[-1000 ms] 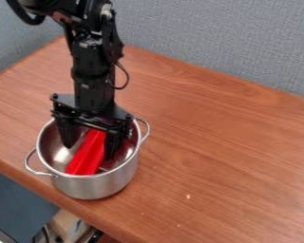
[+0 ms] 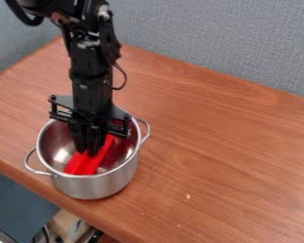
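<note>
A steel pot (image 2: 117, 182) with two side handles sits near the front left edge of the wooden table. Inside it lies a bright red object (image 2: 84, 163), long in shape, its upper part hidden behind the gripper. My black gripper (image 2: 88, 141) reaches down into the pot from above, its fingers around the upper end of the red object, shut on it as far as can be seen.
The table (image 2: 231, 171) is clear to the right and behind the pot. A grey panelled wall (image 2: 218, 43) runs along the back. The table's edge and a dark grey area lie at the lower left.
The gripper's fingers have drawn closer together over the upper end of the red object. The pot stands in the same place.
</note>
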